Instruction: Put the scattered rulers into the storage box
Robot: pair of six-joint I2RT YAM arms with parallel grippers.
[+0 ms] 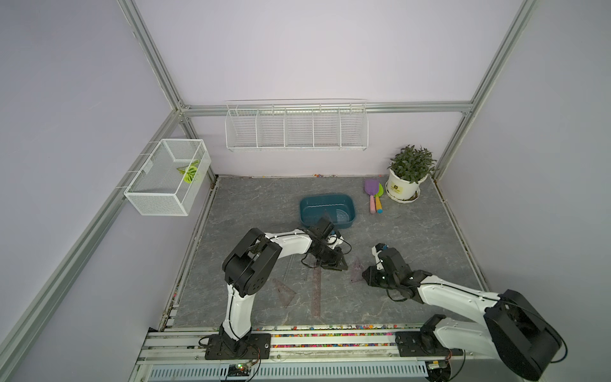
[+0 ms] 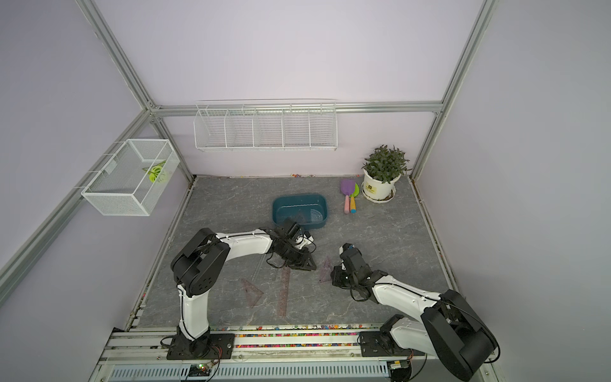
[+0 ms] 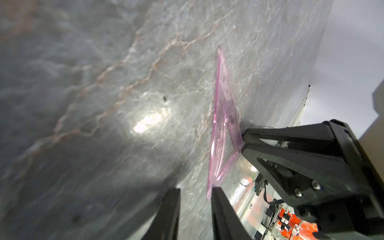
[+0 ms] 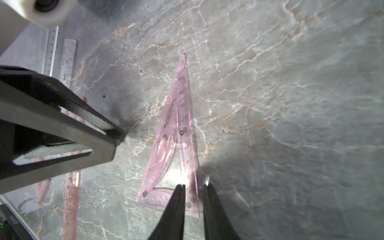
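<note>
A clear pink set square (image 4: 188, 160) lies on the table between my two grippers. In the top left view, my left gripper (image 1: 345, 266) is on its left and my right gripper (image 1: 366, 276) on its right. Both are partly open, and neither visibly clasps it. Their fingertips appear at its edge in the wrist views; whether they touch it is unclear. A long pink ruler (image 1: 316, 296) and another pink triangle (image 1: 284, 293) lie nearer the front. Clear straight rulers (image 4: 68, 60) show in the right wrist view. The blue-green storage box (image 1: 306, 210) stands behind my left arm.
Toy shovels (image 1: 371, 188) and a potted plant (image 1: 403, 186) stand at the back right. White wire baskets hang on the back wall (image 1: 296, 127) and left wall (image 1: 159, 203). The table's right side is mostly clear.
</note>
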